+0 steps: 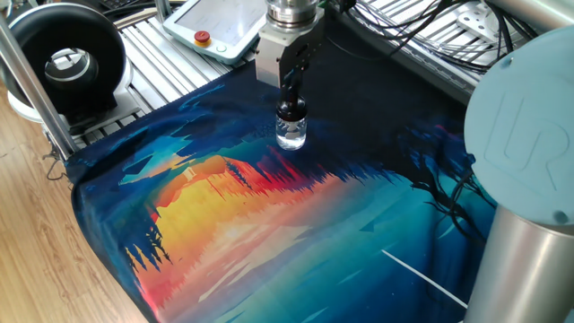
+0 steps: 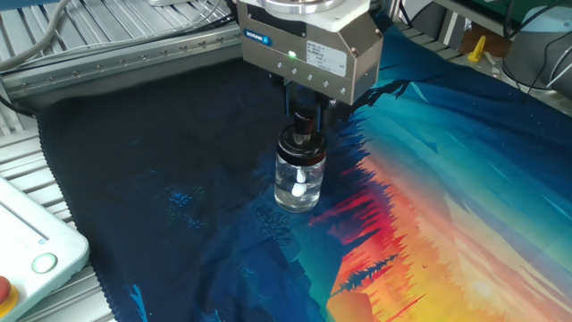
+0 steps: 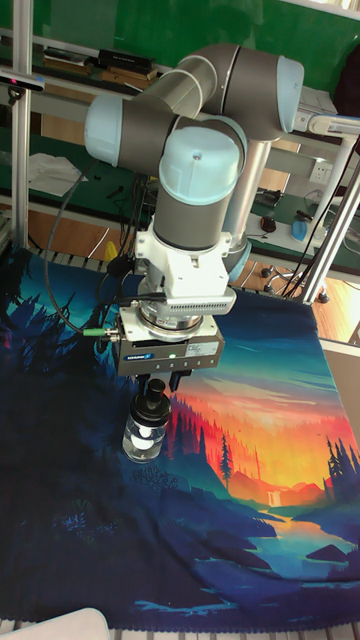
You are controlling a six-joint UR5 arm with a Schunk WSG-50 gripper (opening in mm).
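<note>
A clear jar with a black lid and knob [image 2: 298, 183] stands upright on the printed cloth, with clear liquid and white shapes visible inside. In exterior view 1 the jar [image 1: 291, 135] is at the upper middle of the cloth, and in exterior view 3 the jar [image 3: 145, 435] is near the cloth's centre. My gripper [image 2: 306, 111] points down directly over it, its dark fingers at the height of the knob. Whether the fingers touch or clamp the knob cannot be made out, dark against dark.
The cloth [image 1: 269, 260] is otherwise bare around the jar. A teach pendant [image 1: 215, 27] with a red stop button lies beyond its edge. A black spool [image 1: 72, 63] stands at the left, and loose cables [image 1: 421, 22] run along the back.
</note>
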